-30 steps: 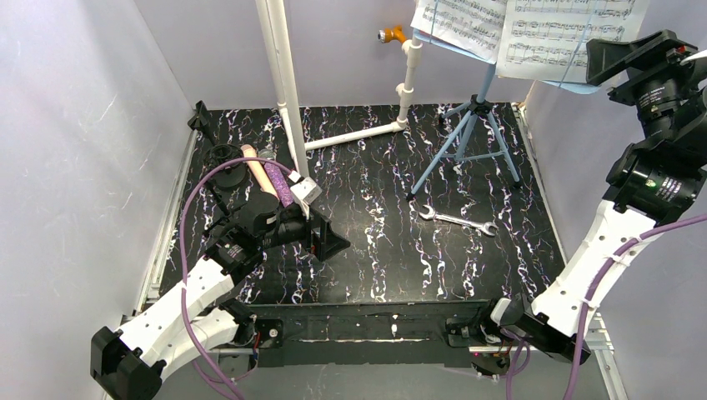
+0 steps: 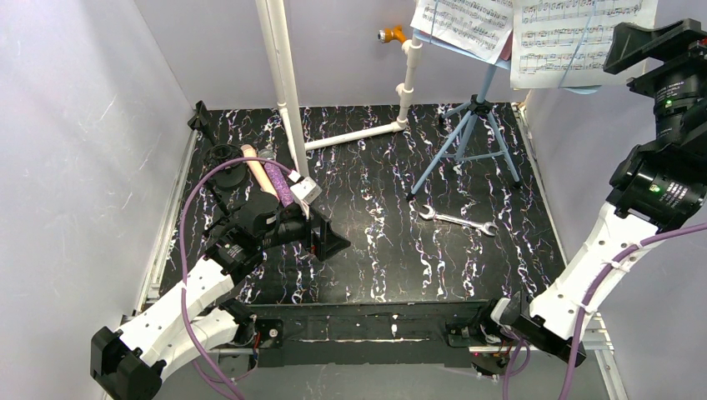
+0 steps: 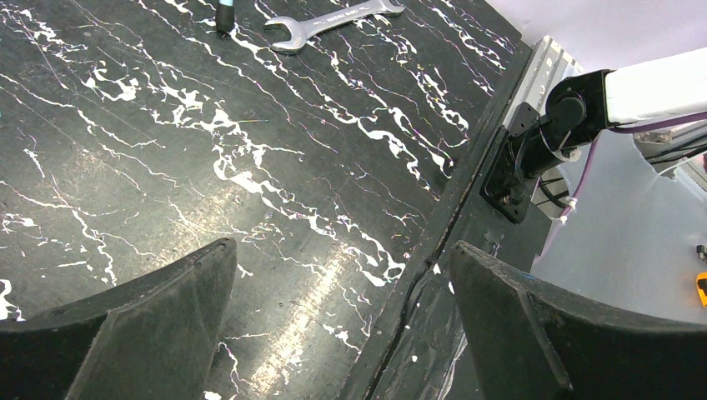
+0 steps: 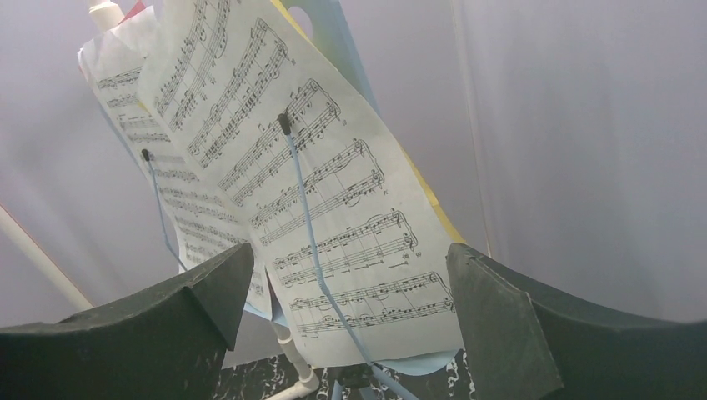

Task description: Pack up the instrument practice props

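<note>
Sheet music pages (image 2: 584,42) lean on a blue music stand (image 2: 475,117), whose thin wire arms (image 4: 307,217) cross the front of the paper. My right gripper is open in front of the right-hand page, with nothing between its fingers; the top view places it at the page's right side. A second page (image 2: 467,25) sits at the left of the stand. Over the dark marbled floor my left gripper stands open and empty. On the floor in front of the stand lies a silver wrench (image 2: 457,220).
White pipes (image 2: 358,135) with an orange valve (image 2: 392,34) stand behind. By the left wall are a black stand (image 2: 225,162), a wooden piece (image 2: 260,172) and a purple glittery tube (image 2: 280,183), partly behind my left arm. The middle floor is clear.
The right-hand page shifted right, leaving a gap with reddish colour between the pages. My right gripper has moved right and slightly up. The left arm stayed still.
</note>
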